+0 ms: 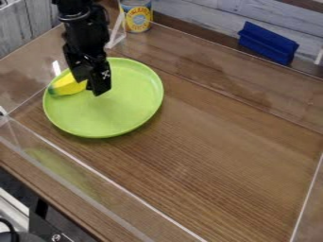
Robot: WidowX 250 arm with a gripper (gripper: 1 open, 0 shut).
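Observation:
My black gripper (89, 74) hangs over the upper left of a round green plate (116, 112), open. A yellow object (68, 86) lies at the plate's left rim, just beside and partly behind the gripper; whether the fingers touch it cannot be seen clearly.
A can with a blue and yellow label (135, 15) stands at the back. A blue block (267, 43) is at the back right, by the white plank wall. The right and front of the wooden surface are otherwise clear.

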